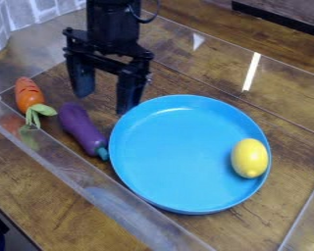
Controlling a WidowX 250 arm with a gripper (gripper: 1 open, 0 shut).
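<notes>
The black gripper [105, 76] hangs open above the upper end of a purple eggplant [82, 128], its two fingers spread apart with nothing seen between them. The eggplant lies beside the left rim of a blue plate [173, 157]. A yellow lemon [249, 157] rests on the plate's right side. An orange carrot [30, 95] with green leaves lies to the left of the eggplant.
A wooden surface [251, 39] surrounds the items, with clear room at the back and right. Transparent walls run along the left, the front and the right edge.
</notes>
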